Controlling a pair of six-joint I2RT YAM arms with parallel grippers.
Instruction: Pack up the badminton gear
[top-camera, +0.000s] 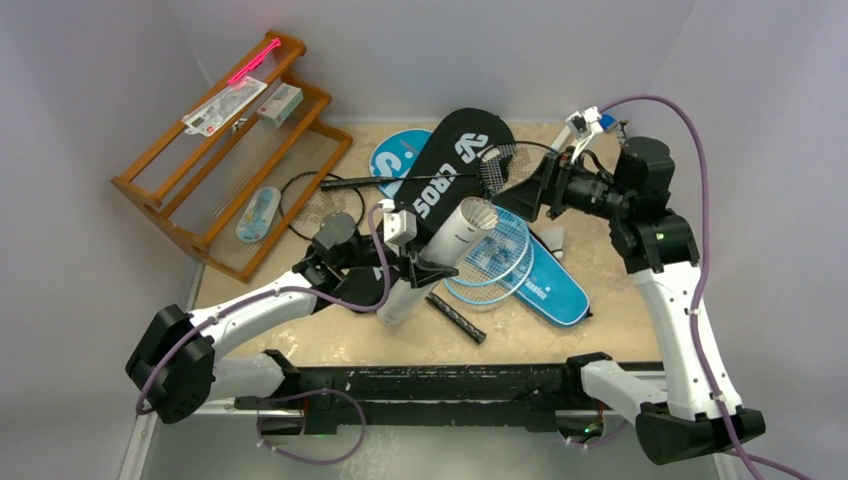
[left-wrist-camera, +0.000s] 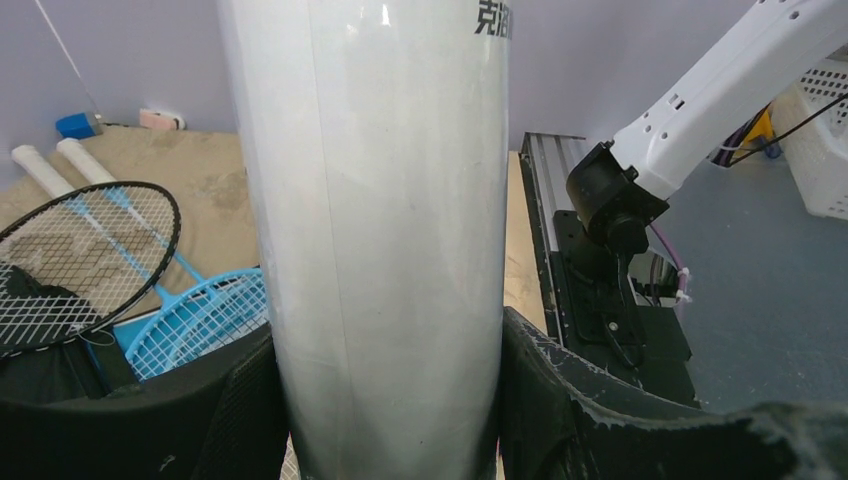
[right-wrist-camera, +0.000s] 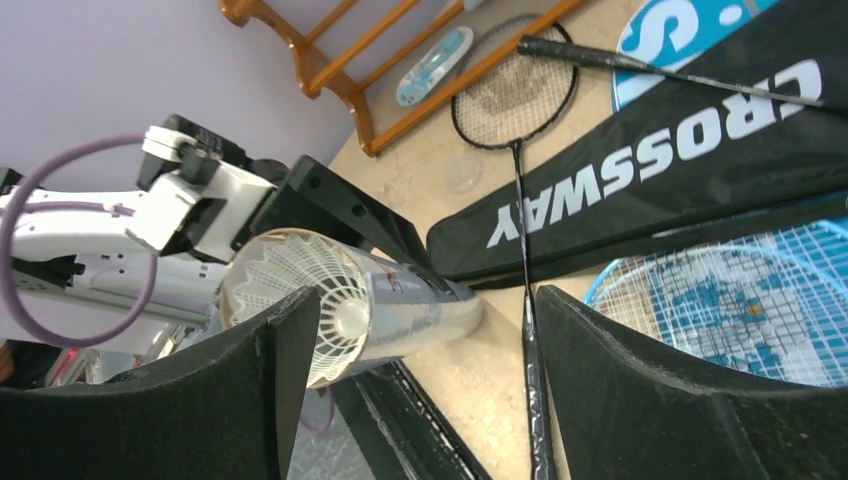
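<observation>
A white shuttlecock tube (top-camera: 455, 235) slants up over the table, with my left gripper (top-camera: 440, 270) shut around its middle. In the left wrist view the tube (left-wrist-camera: 390, 220) fills the space between both fingers. Its open mouth (right-wrist-camera: 238, 310) faces my right gripper. Inside that mouth, a shuttlecock (right-wrist-camera: 290, 275) shows its scalloped skirt, with the round base deeper in. My right gripper stands open beside the rim, nothing between its fingers. A black CROSSWAY racket bag (right-wrist-camera: 650, 170) and blue rackets (top-camera: 490, 265) lie below.
A wooden rack (top-camera: 225, 150) stands at the left. Black rackets lie over the bag, one with its handle (top-camera: 345, 183) pointing left. A blue cover (top-camera: 555, 290) is on the right, and a black racket's handle (top-camera: 457, 318) lies in front. Bare table shows along the front.
</observation>
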